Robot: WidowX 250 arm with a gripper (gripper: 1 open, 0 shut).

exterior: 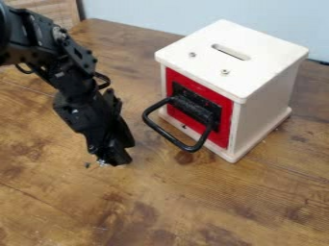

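Observation:
My black gripper (106, 154) points down at the wooden table, left of a white wooden box (257, 96) with a red front panel (225, 130). A black loop handle (190, 144) sticks out from the black fitting on that panel. Something small and shiny shows at my fingertips near the tabletop, too small to make out. I cannot tell whether the fingers are open or shut. The handle is apart from the gripper, to its right.
The box top has a slot (232, 51) and two small fittings. The wooden table (154, 207) is clear in front and at the left. A pale wall stands behind.

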